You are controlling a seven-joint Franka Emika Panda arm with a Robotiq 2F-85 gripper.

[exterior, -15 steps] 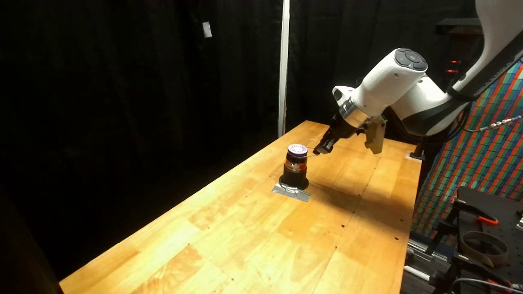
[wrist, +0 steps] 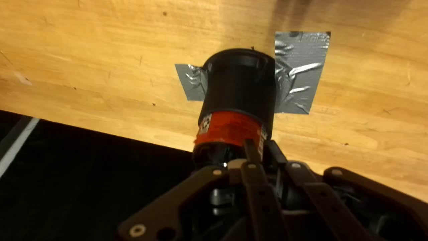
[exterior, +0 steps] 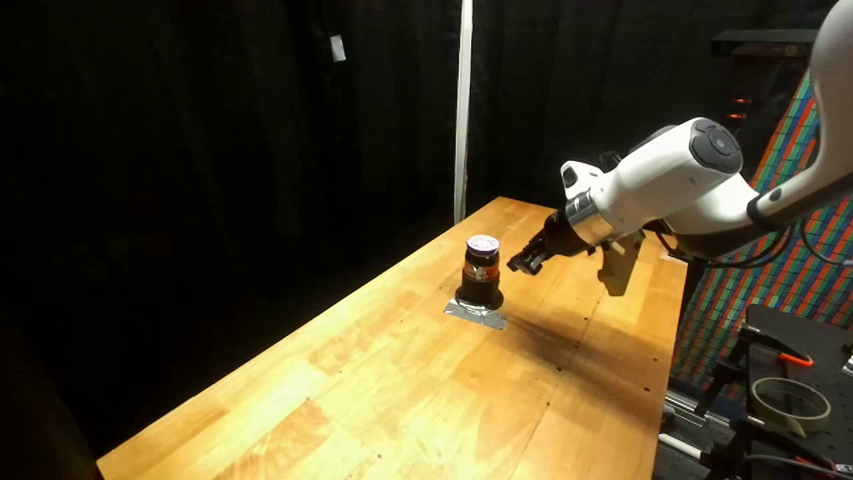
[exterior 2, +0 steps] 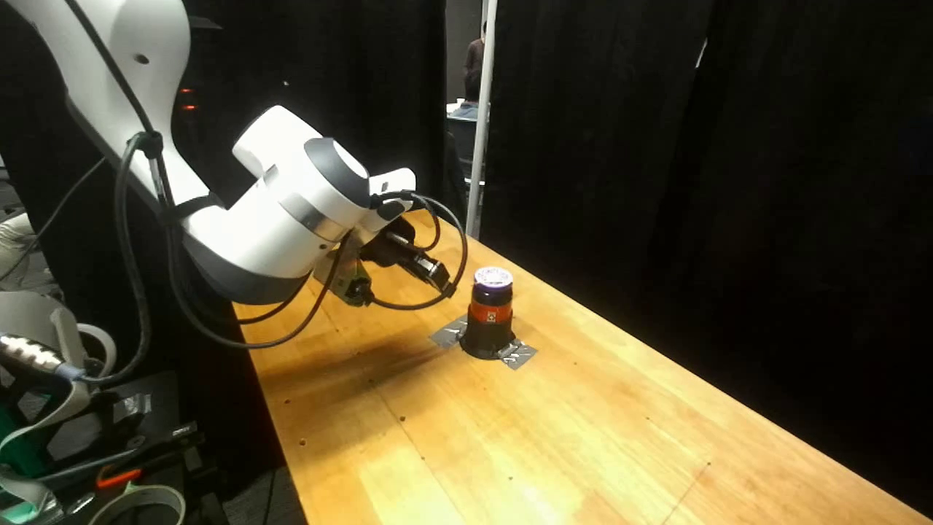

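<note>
A dark jar [exterior: 482,260] with a purple-rimmed, white-topped lid [exterior 2: 493,277] and an orange-red label [wrist: 230,128] stands upright in a black holder [wrist: 240,86]. Silver tape [wrist: 301,72] fixes that holder to the table. Just to the right of the jar's upper part, in exterior view 1, my gripper [exterior: 524,265] points down toward it, with a gap between them. In the wrist view its slim fingers [wrist: 251,150] are close together, partly in front of the jar; I cannot make out what lies between them. The gripper hides the lid there.
The wooden table [exterior: 384,368] is otherwise clear, with wide free room in front of the jar. Its far long edge borders a black curtain [exterior: 240,160]. A side stand with a tape roll [exterior: 790,404] and clamps is beside the near edge, in exterior view 1.
The arm has tilted flatter, and my gripper sits slightly lower beside the jar. A thin strand earlier visible between fingertips and lid no longer shows. The lid is still on the jar.
</note>
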